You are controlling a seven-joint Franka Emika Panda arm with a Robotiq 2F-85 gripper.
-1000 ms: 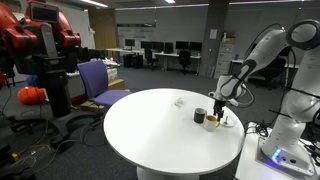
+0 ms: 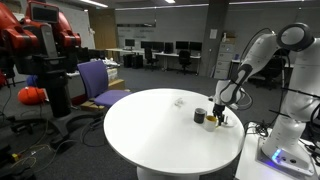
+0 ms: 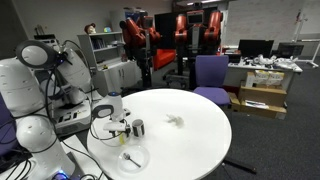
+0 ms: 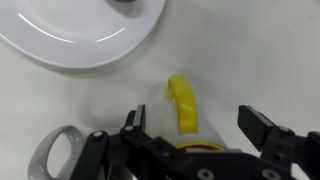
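Observation:
A white mug with a yellow inside stands near the right edge of the table. From above in the wrist view, its yellow handle points up the frame, with part of the yellow rim at the bottom. My gripper is open over the mug, one finger on either side of the handle, with visible gaps to both. In exterior view 2 the yellow handle shows just below the dark gripper. Much of the mug's body is hidden behind the gripper in the wrist view.
Close beside it stands a dark metal mug, its grey handle at the lower left of the wrist view. A white plate with a small dark item lies nearby. Most of the white table is clear.
My gripper seems slightly lower and closer to the white mug, whose yellow inside showed more clearly a second ago. The mugs have not visibly moved.

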